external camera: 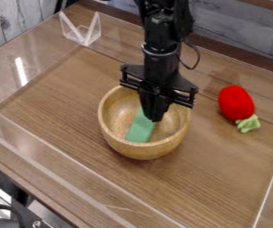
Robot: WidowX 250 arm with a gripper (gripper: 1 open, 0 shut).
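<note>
A wooden bowl (127,142) sits in the middle of the table with a green oblong object (138,131) inside. The black gripper (156,111) reaches down over the bowl's back part, low at the green object's rear end and partly covering it. Its fingers appear drawn close together; whether anything is between them is hard to see.
A red object with green leaves (236,105) lies right of the bowl. A clear plastic piece (82,27) lies at the back left. The table's left and front areas are mostly clear. A black object (8,216) shows at the front left corner.
</note>
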